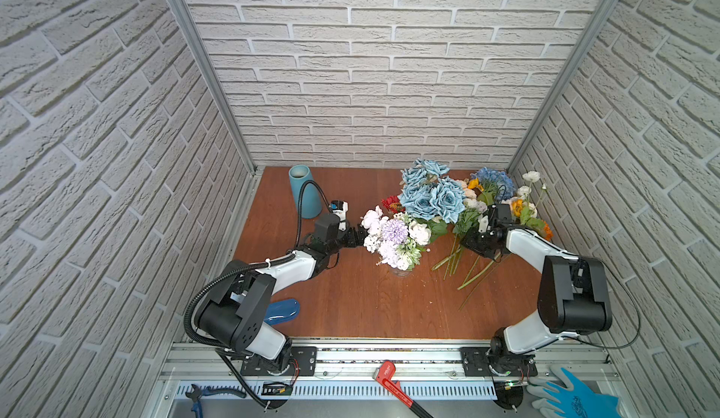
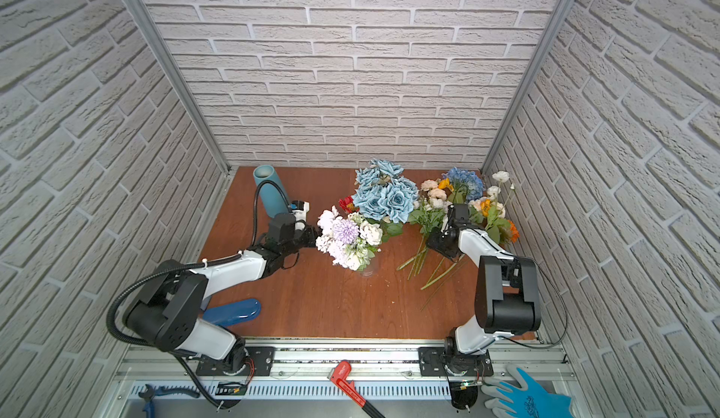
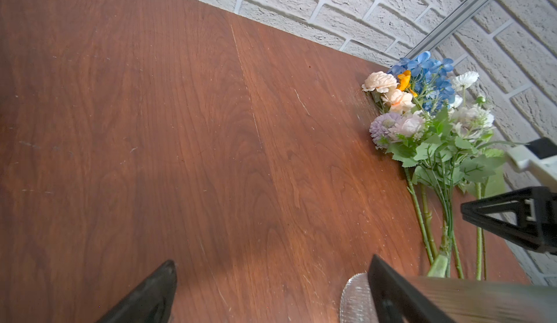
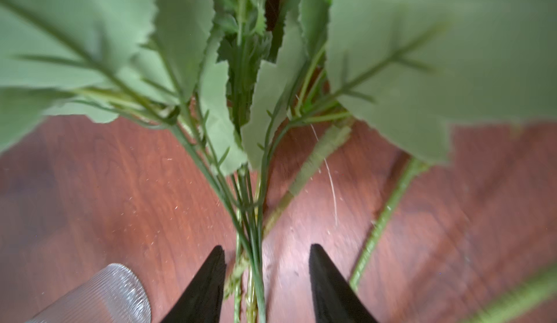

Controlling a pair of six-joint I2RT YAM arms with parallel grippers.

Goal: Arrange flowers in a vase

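Observation:
Pink, white and lilac flowers (image 1: pixel 393 239) rise from a clear glass vase (image 2: pixel 366 270) at mid table. Large dusty-blue flowers (image 1: pixel 432 193) stand behind them. Loose flowers lie at the right, their stems (image 1: pixel 451 259) pointing toward the front. Over these, my right gripper is open; green stems (image 4: pixel 248 224) run between its fingers in the right wrist view, with a visible gap to the right finger. Left of the bouquet, my left gripper (image 1: pixel 361 236) is open and empty, with bare table between its fingers in its wrist view.
An empty-looking teal vase (image 1: pixel 305 191) stands at the back left. A blue object (image 2: pixel 232 312) lies front left, near the left arm. Orange and white flowers (image 1: pixel 522 206) crowd the right wall. The front middle of the table is clear.

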